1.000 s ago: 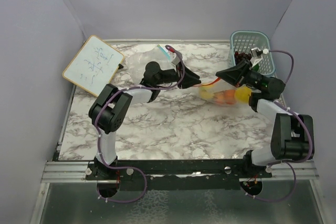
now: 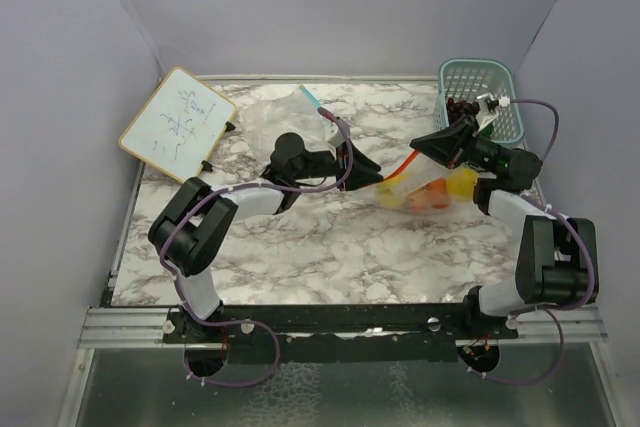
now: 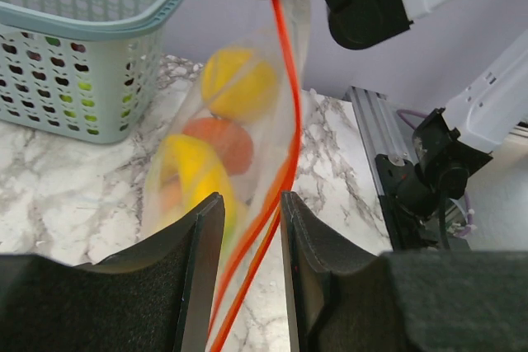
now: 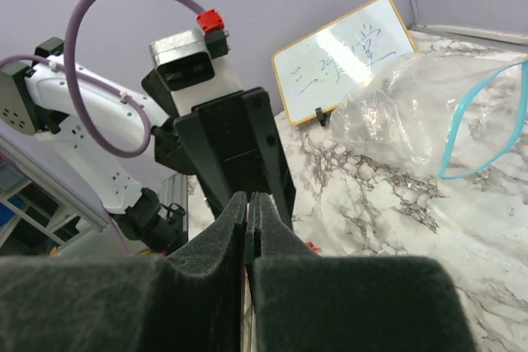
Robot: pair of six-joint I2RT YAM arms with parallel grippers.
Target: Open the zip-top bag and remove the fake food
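Note:
The clear zip top bag (image 2: 430,192) with an orange seal holds several yellow and orange fake food pieces (image 3: 214,146). My right gripper (image 2: 425,152) is shut on the upper end of the bag's orange seal (image 3: 285,30), lifting it. My left gripper is at the lower end of that seal, its fingers slightly apart with the strip running between or just behind them; whether it grips the strip is unclear.
A green plastic basket (image 2: 470,72) with dark items stands at the back right. A second clear bag with blue seal (image 4: 412,113) lies at the back left beside a whiteboard (image 2: 178,122). The front table surface is clear.
My left gripper has moved down toward the front and now meets the lower end of the orange seal. The right gripper shifted slightly down, still at the seal's upper end.

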